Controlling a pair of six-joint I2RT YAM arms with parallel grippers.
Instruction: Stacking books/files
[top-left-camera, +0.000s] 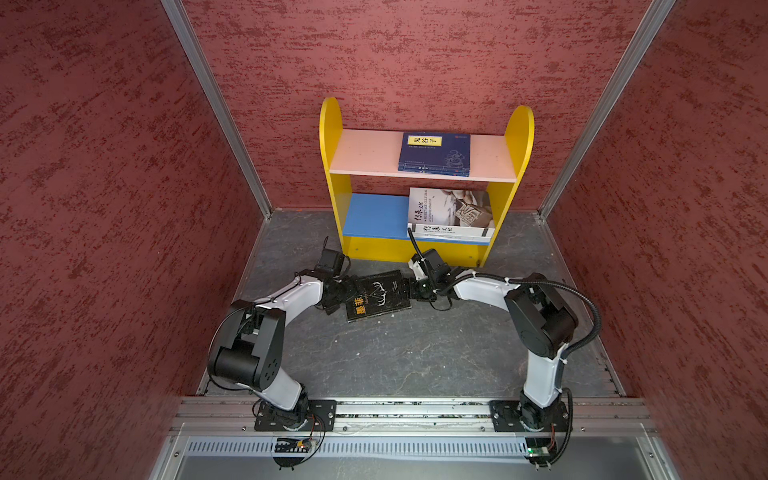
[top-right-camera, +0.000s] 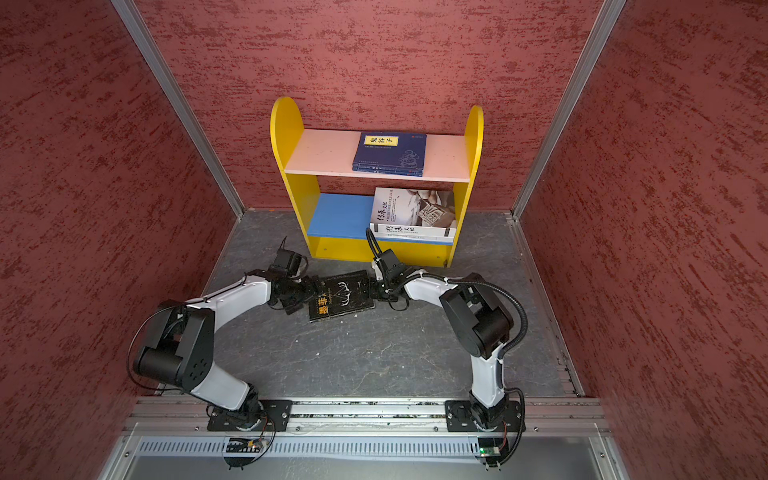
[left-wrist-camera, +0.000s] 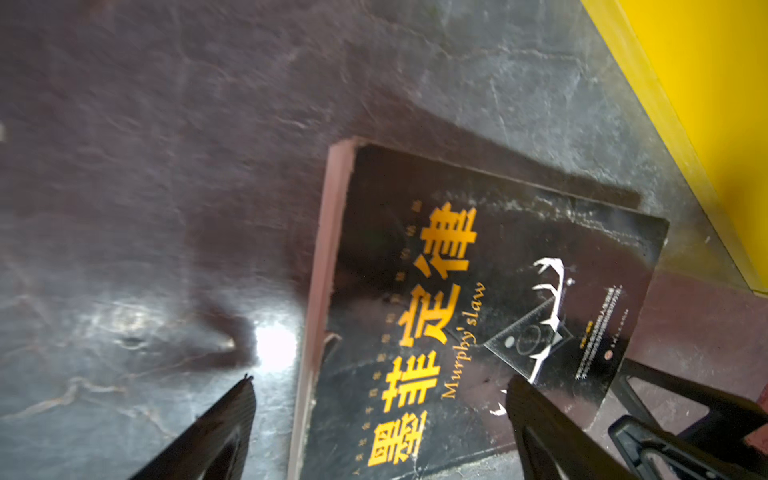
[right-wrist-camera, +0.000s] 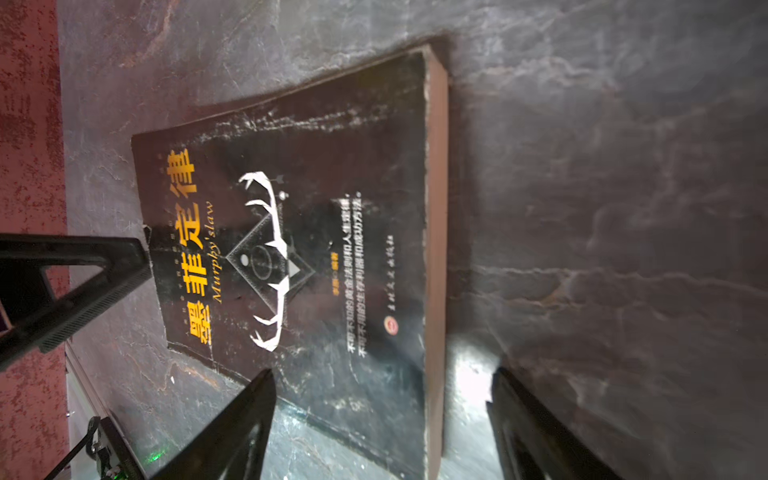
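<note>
A black Murphy's Law book (top-left-camera: 377, 296) lies flat on the grey floor before the yellow shelf. My left gripper is at the book's left end, its open fingers straddling that edge from above. My right gripper is at the opposite end, open, a finger on either side of the spine-like edge. On the shelf's pink upper board (top-left-camera: 364, 152) sit blue books (top-left-camera: 434, 152); on the blue lower board (top-left-camera: 376, 214) lie white books (top-left-camera: 448, 208) at the right.
The yellow shelf (top-right-camera: 376, 252) stands close behind the book. The lower board's left half is bare. Red walls surround the floor, which is otherwise clear.
</note>
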